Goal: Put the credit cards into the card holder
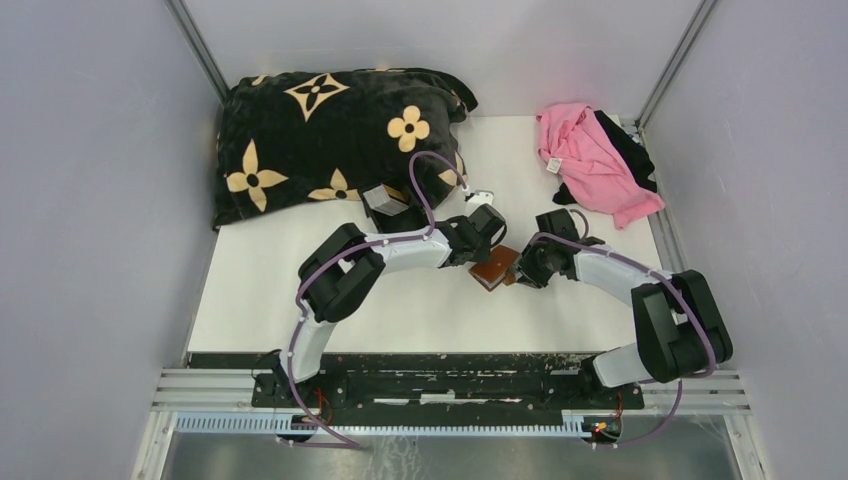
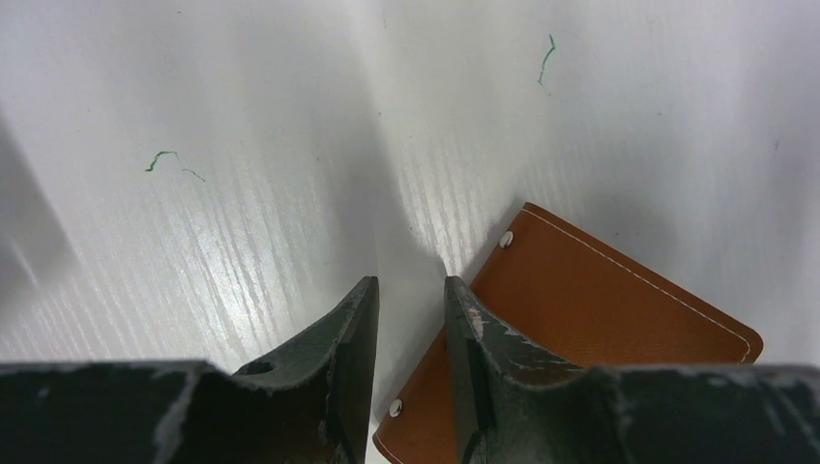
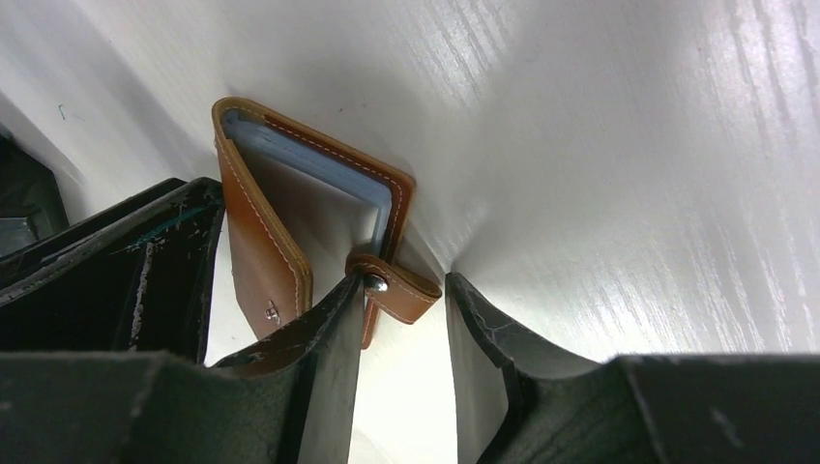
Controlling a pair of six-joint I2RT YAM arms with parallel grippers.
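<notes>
The brown leather card holder [image 1: 492, 266] [image 2: 590, 300] [image 3: 249, 242] lies on the white table between my grippers, its flap unfolded at one edge with clear sleeves showing inside. My left gripper is open over its edge, a finger at the leather. My right gripper is part open at the small snap strap [image 3: 399, 295], which sits between or just beside its fingertips; whether it is gripped I cannot tell. A black case with pale cards [image 1: 385, 200] stands behind the left arm.
A black patterned cushion [image 1: 330, 140] fills the back left. A pink cloth [image 1: 590, 160] over a black one lies at the back right. The front of the table is clear.
</notes>
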